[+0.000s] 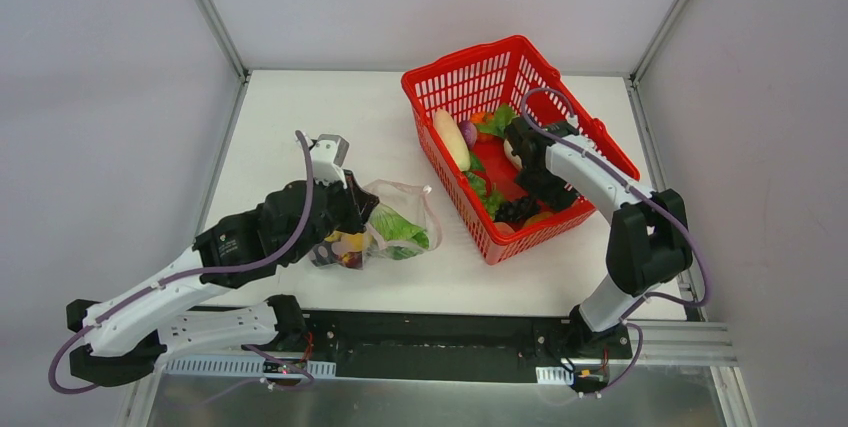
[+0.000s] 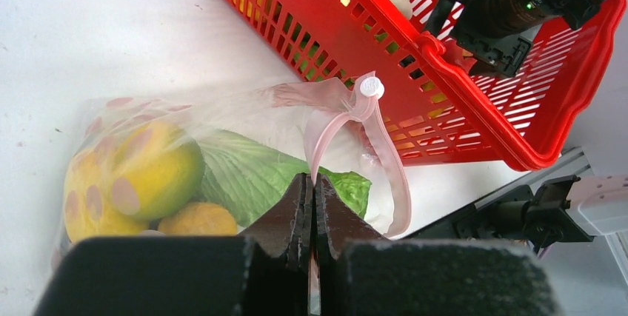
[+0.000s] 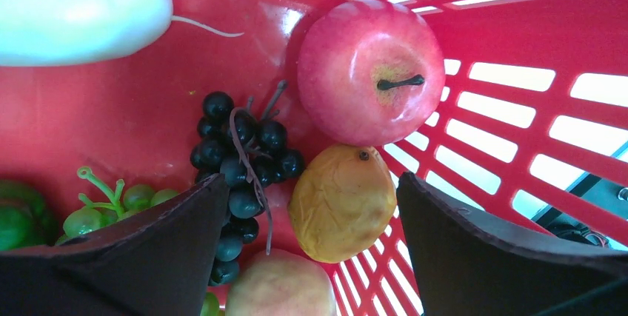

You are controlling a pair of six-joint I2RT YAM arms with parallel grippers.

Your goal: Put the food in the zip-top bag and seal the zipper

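The clear zip top bag (image 2: pixel 259 109) lies on the table with yellow-green mangoes (image 2: pixel 159 175) and a leafy green vegetable (image 2: pixel 248 164) inside; its mouth gapes toward the basket. My left gripper is shut on the bag's pinkish zipper rim, which runs down between its fingertips. Inside the red basket (image 1: pixel 455 187), my right gripper is open and empty. Below its parted fingers lie black grapes (image 3: pixel 241 175), a yellow wrinkled fruit (image 3: pixel 344 205) and a pale peach-like fruit (image 3: pixel 281 286). A red apple (image 3: pixel 370 72) rests by the basket wall.
A white vegetable (image 3: pixel 81 12) and green grapes (image 3: pixel 81 220) lie elsewhere on the basket floor. The basket's slotted wall (image 3: pixel 489 109) rises close on the right. Bare white table (image 1: pixel 310 107) stretches left of the basket.
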